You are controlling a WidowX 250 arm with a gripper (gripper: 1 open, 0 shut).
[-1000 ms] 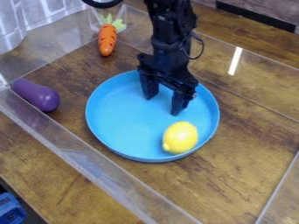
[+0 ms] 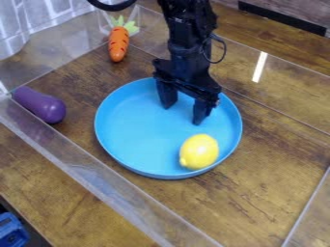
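Observation:
My black gripper [image 2: 187, 89] reaches down from the top into the back of a blue round plate [image 2: 142, 135], its fingers spread open low at the plate. Nothing lies between them. A yellow lemon-like object [image 2: 199, 151] sits at the front right of the plate.
An orange carrot [image 2: 119, 41] lies at the back left, and a purple eggplant [image 2: 39, 103] at the left, both off the plate on the wooden table [image 2: 264, 164]. The right side of the table is clear. A blue object shows at the bottom left corner.

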